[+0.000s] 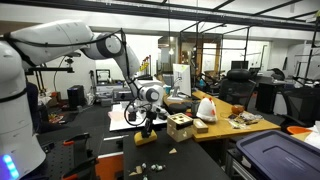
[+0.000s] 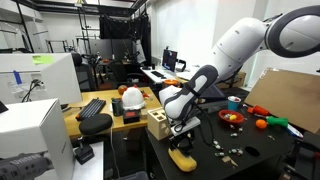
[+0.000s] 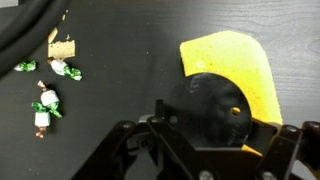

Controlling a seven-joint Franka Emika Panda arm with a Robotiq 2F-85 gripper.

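Note:
A round black object (image 3: 205, 105), which I cannot identify, is between the fingers of my gripper, shut on it. Below the object lies a flat yellow piece (image 3: 240, 60), like a cloth or sponge, partly covered by it. The yellow piece (image 1: 142, 140) rests on the dark table directly under the gripper (image 1: 148, 131) in exterior view 1. From the other side, the yellow piece (image 2: 182, 160) also shows below the gripper (image 2: 176, 140). Whether the black object touches it cannot be seen.
Wrapped green and white candies (image 3: 47, 103) lie to the left, near a torn brown scrap (image 3: 61, 48). A wooden box (image 1: 179, 127) stands close beside the arm. Farther off are a red bowl (image 2: 231, 117) and an orange ball (image 2: 261, 124). Bare table extends toward the front.

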